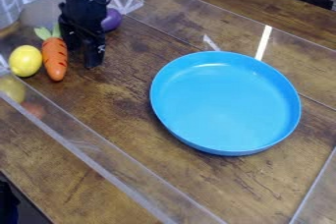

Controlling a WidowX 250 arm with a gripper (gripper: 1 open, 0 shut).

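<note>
My black gripper (84, 43) reaches down to the wooden surface at the upper left, open, just right of an orange toy carrot (55, 63) with a green top. A yellow lemon (26, 61) lies left of the carrot. A purple toy vegetable (110, 21) sits behind the gripper, partly hidden by it.
A large blue plate (225, 104) takes up the right middle. Clear plastic walls border the workspace, with reflections at the left edge. The wooden surface between the carrot and the plate is clear.
</note>
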